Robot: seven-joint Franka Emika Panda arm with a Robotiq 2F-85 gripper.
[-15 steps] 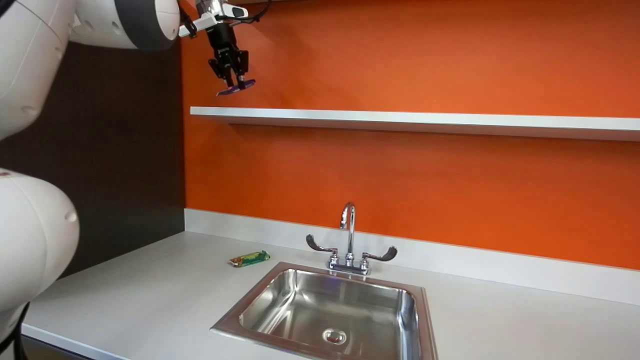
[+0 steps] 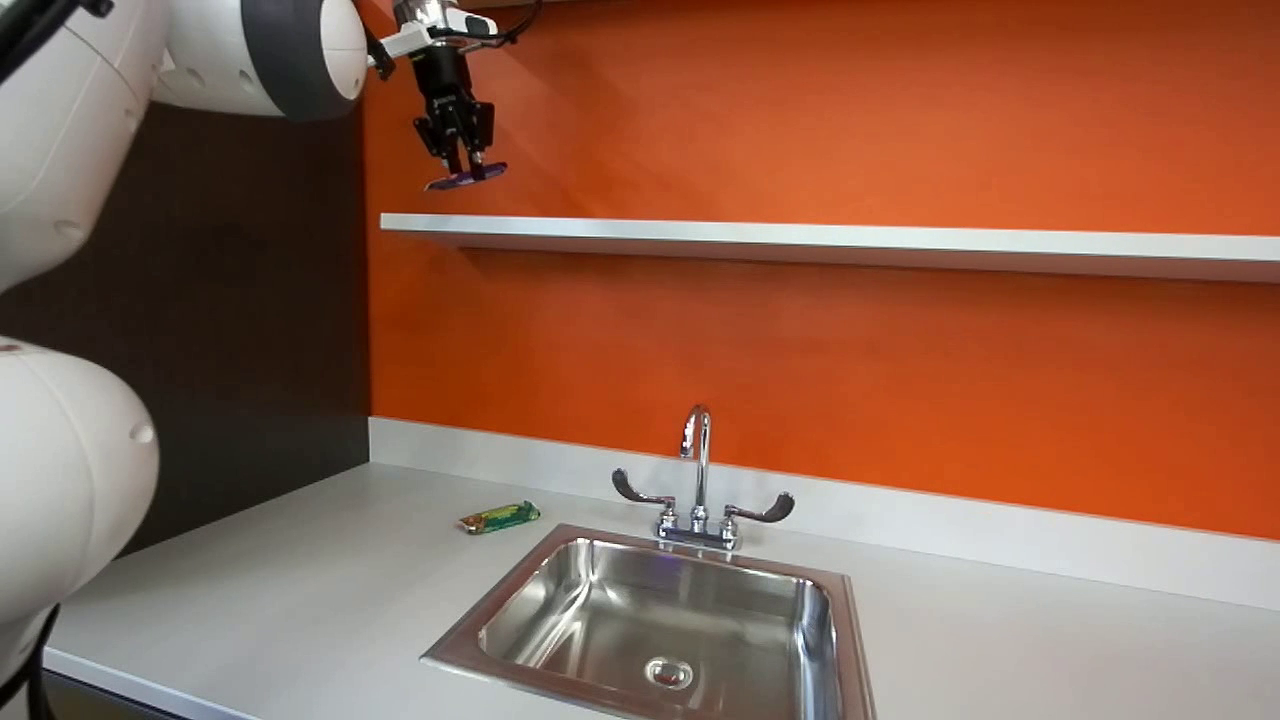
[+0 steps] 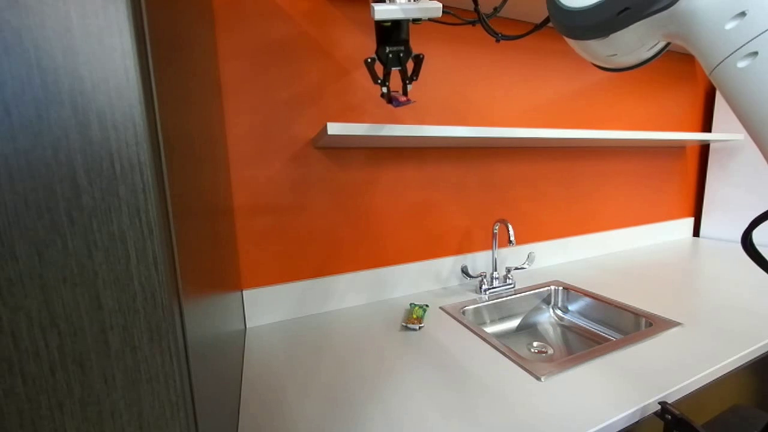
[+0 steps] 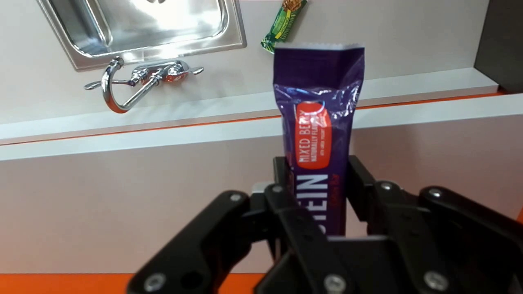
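Observation:
My gripper is shut on a purple wrapped bar with a red label, its fingers pressing the wrapper's two long sides. In exterior view 1 the gripper points down and the purple bar hangs above the level of the white shelf, near its left end. Exterior view 2 shows the gripper and the bar over that same end of the shelf. A green wrapped bar lies on the counter left of the sink. The bar's lower end is hidden by the gripper in the wrist view.
The steel sink and its faucet sit in the grey counter. A dark panel bounds the left side. The shelf's visible top is bare, with the orange wall behind it.
In exterior view 1 the gripper, still holding the purple bar, has shifted slightly left, and the bar looks a little more level. The arm's upper part has moved slightly. The green bar stays put.

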